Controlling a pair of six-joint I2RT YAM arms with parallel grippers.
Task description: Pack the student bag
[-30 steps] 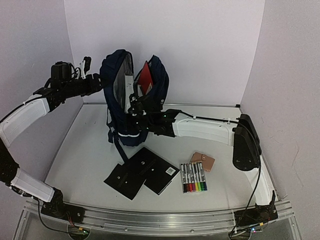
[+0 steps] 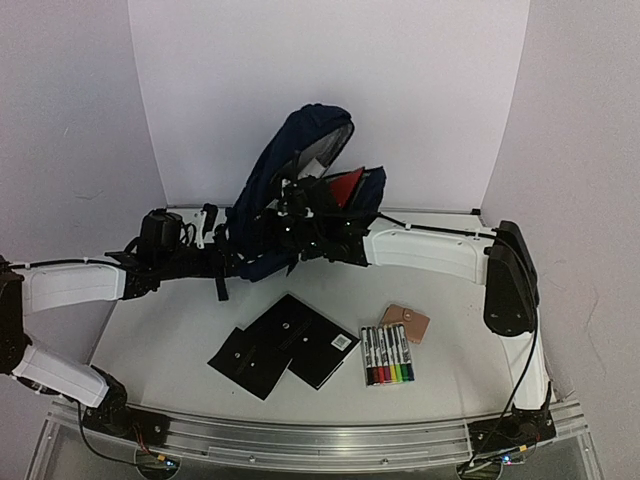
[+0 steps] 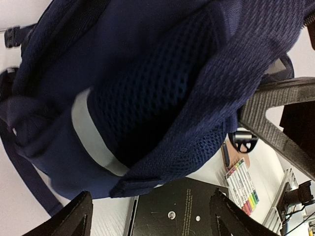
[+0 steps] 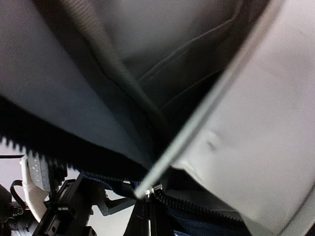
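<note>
The navy student bag point(image 2: 262, 190) leans to the right at the back of the table, its main compartment gaping open. A red folder point(image 2: 345, 186) and something white point(image 2: 313, 168) show inside. At the bag's lower left side stands my left gripper, its fingers wide apart and the navy side fabric point(image 3: 147, 98) just beyond them. My right gripper is at the front of the opening, fingers together at the metal zipper pull point(image 4: 153, 190). Past it, the right wrist view shows the grey lining point(image 4: 197, 64) and a pale flat item point(image 4: 256, 123).
Two overlapping black folders point(image 2: 300, 335) lie in front of the bag. To their right are a clear pack of coloured markers point(image 2: 388, 355) and a brown wallet point(image 2: 408, 320). Bare tabletop point(image 2: 455, 340) lies to the right. Both arms are close together at the bag.
The bag has gone from upright to tilted right. My left gripper came down from the bag's upper left to its lower side. The right gripper has stayed near the opening.
</note>
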